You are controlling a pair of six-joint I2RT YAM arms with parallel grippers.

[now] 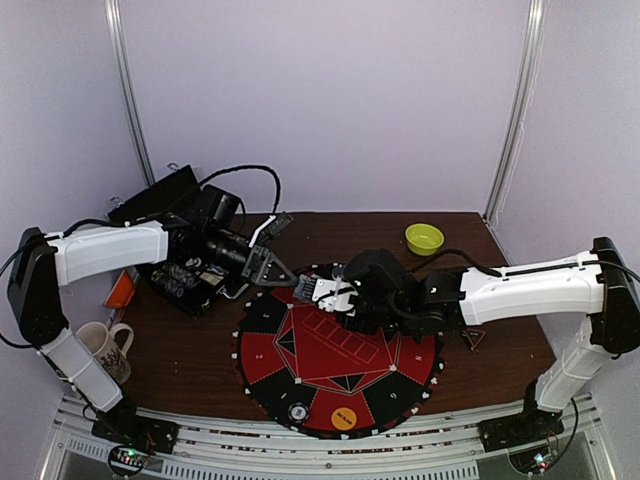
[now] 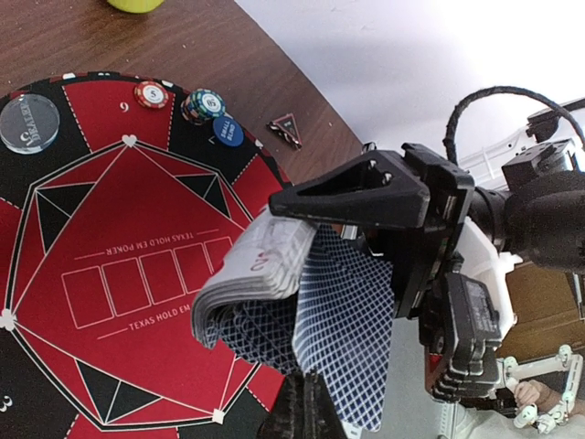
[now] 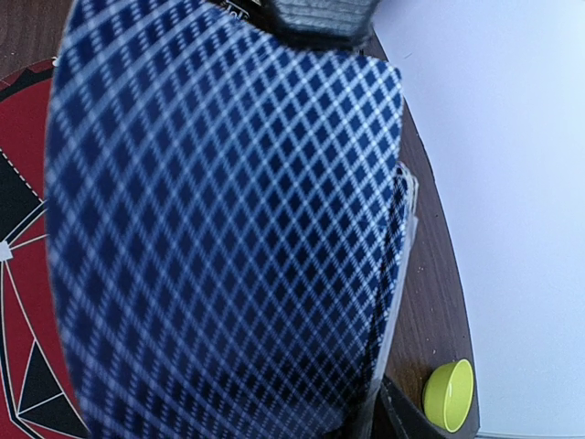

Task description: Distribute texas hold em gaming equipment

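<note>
A bent stack of playing cards [image 2: 260,261], white faces out and blue lattice backs, is clamped in my right gripper, shut on it above the red and black poker mat [image 2: 119,219]. The blue card back [image 3: 219,219] fills much of the right wrist view. My left gripper is shut at the lower edge of the cards; no card shows clearly between its tips. In the top view both grippers meet over the mat's upper left. On the mat lie a clear dealer disc [image 2: 29,123], a small blind button [image 2: 228,131] and chips [image 2: 203,105].
An open black case [image 1: 180,285] stands at the left, with an orange bowl [image 1: 121,290] and a mug [image 1: 105,350] near it. At the back right sits a yellow-green bowl [image 1: 424,239]. A small triangular object [image 2: 285,130] lies off the mat. The table's back middle is clear.
</note>
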